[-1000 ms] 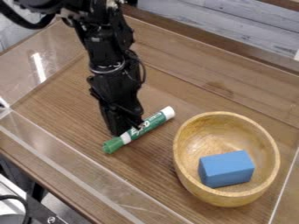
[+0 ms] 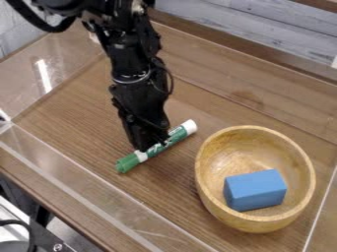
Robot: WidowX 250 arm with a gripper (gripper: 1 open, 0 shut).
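The black gripper [image 2: 145,136] reaches down onto a green tube with one white end lying diagonally on the wooden table. Its fingertips are at or just over the tube's middle; whether they touch it or have it between them cannot be told, as the dark fingers hide part of it.
A round wooden bowl [image 2: 224,153] stands to the right, close to the tube, with a blue block [image 2: 255,188] inside. The table [image 2: 211,89] is clear behind them and to the left. A pale wall edge runs along the back right.
The gripper has shifted slightly around the tube's middle. The tube, bowl and block look unmoved.
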